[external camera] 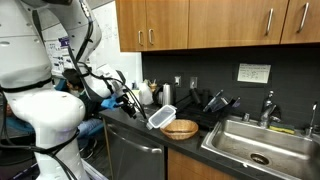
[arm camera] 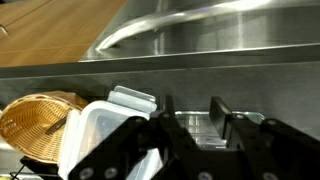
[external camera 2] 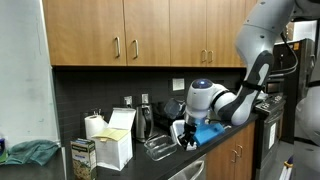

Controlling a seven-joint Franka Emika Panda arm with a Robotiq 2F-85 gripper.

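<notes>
In the wrist view my gripper stands open, its two dark fingers apart. A clear, shallow container (arm camera: 245, 117) shows behind and between the fingers; whether they touch it cannot be told. Just left of the fingers is a white plastic tub (arm camera: 108, 125), partly covered by the gripper body. In exterior view 1 the same white tub (external camera: 161, 117) sits askew on the counter, close to a wicker basket (external camera: 181, 130). The gripper (external camera: 134, 108) is low over the counter to the left of the tub, its fingertips too small to read there.
A sink (external camera: 245, 143) with a tap lies to the right of the basket. Dark utensils (external camera: 218, 103) stand along the back wall. In exterior view 2 a metal kettle (external camera 2: 143, 121) and a white box (external camera 2: 115, 147) stand on the counter. The counter's front edge is close.
</notes>
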